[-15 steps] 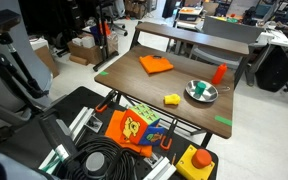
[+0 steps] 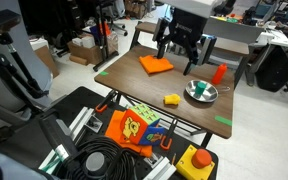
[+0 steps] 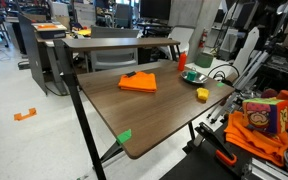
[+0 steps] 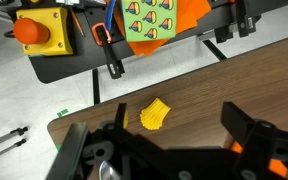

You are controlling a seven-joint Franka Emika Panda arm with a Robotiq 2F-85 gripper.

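Observation:
My gripper [image 2: 178, 57] hangs high over the wooden table [image 2: 134, 80], its fingers open and nothing between the fingers. A small yellow object [image 2: 172, 99] lies near the front edge of the table; the wrist view has this yellow object [image 4: 155, 113] just beyond the open gripper. To its right in exterior view 1 is a round metal pan [image 2: 212, 97] with a green cup [image 2: 200, 88] in it. Farther back on the left lies a folded orange cloth [image 2: 156, 64]. The gripper partly covers the pan [image 4: 108, 171] and the cloth [image 4: 276, 166] in the wrist view.
A red bottle [image 2: 219, 74] stands behind the pan. Off the front edge are a colourful patterned box [image 2: 134, 127] and a yellow box with a red button [image 2: 197, 160]. Bare table lies between cloth and yellow object.
The arm was out of view a second ago. It has come in from the top and moved lower over the table, gripper open. The table objects have not moved.

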